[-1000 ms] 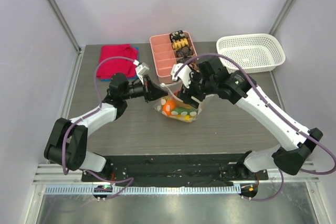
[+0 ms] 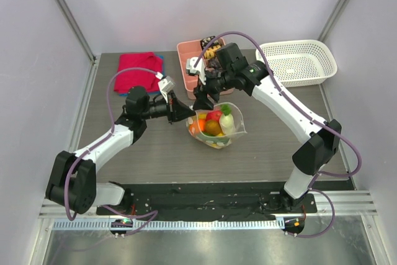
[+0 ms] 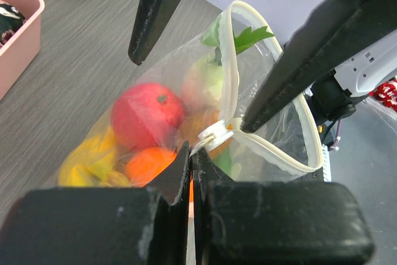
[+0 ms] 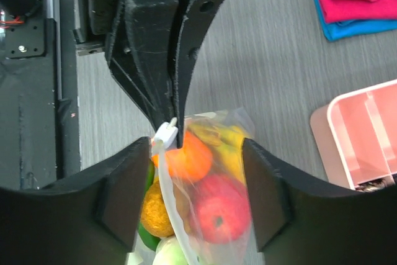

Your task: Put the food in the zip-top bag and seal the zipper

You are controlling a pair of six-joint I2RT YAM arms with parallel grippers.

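The clear zip top bag (image 2: 217, 134) stands mid-table, filled with a red fruit (image 3: 147, 116), an orange fruit (image 4: 189, 159), yellow pieces and leafy vegetables. My left gripper is shut on the bag's zipper end, by the white slider (image 3: 215, 134). My right gripper (image 2: 205, 97) is above the bag's zipper edge; in the left wrist view its two fingers stand apart over the bag, part open, with nothing seen held between them.
A pink bin (image 2: 187, 63) stands behind the bag, a white basket (image 2: 298, 62) at back right, red and blue cloths (image 2: 133, 76) at back left. The front table is clear.
My right gripper has moved back and leftward from over the bag's middle toward the left gripper. The bag's opening and contents show more in the top view.
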